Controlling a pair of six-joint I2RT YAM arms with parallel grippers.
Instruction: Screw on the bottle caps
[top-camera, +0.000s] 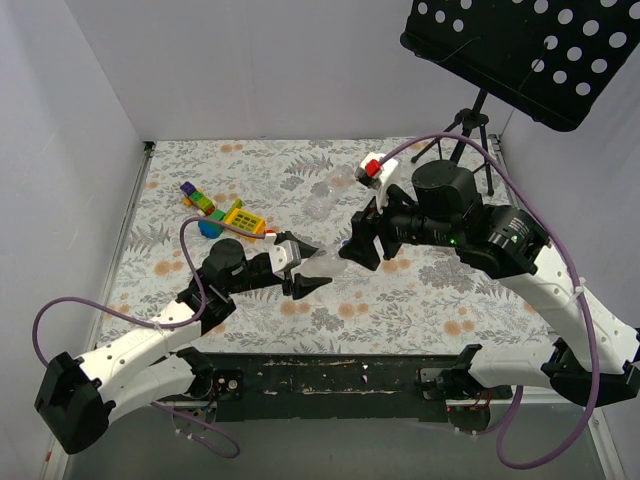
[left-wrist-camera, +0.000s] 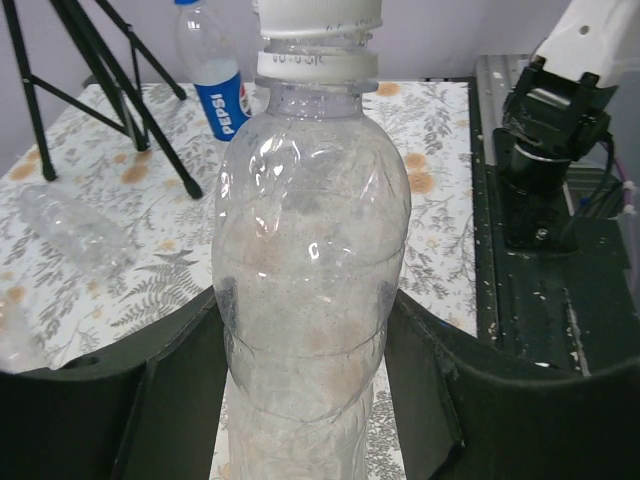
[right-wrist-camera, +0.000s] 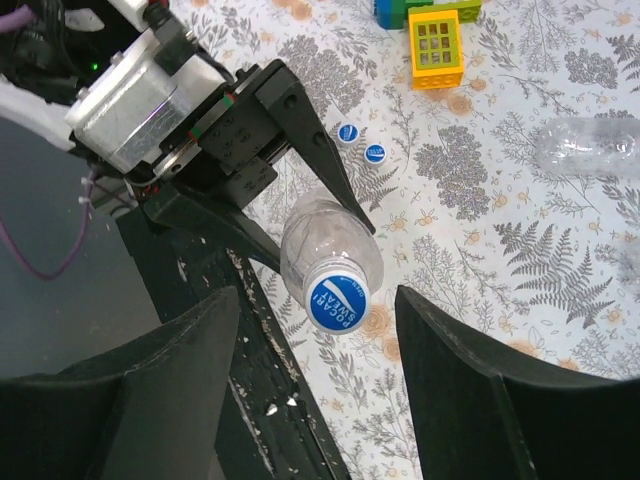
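My left gripper is shut around the body of a clear plastic bottle (left-wrist-camera: 312, 200). The bottle's neck points toward my right gripper. A cap with a blue top and white sides sits on the neck; a white ring shows just under it in the left wrist view. How tightly the cap sits cannot be told. The right gripper stands open in front of the bottle, its fingers (right-wrist-camera: 205, 350) apart from the cap on both sides. Two loose blue-and-white caps (right-wrist-camera: 348, 133) (right-wrist-camera: 375, 154) lie on the patterned table.
Another clear bottle (right-wrist-camera: 590, 146) lies on the table. A Pepsi bottle (left-wrist-camera: 222, 105) with a blue cap stands near the black tripod (top-camera: 465, 125). Colourful toys, among them a yellow block (top-camera: 245, 220), lie at the left. The table's front middle is bare.
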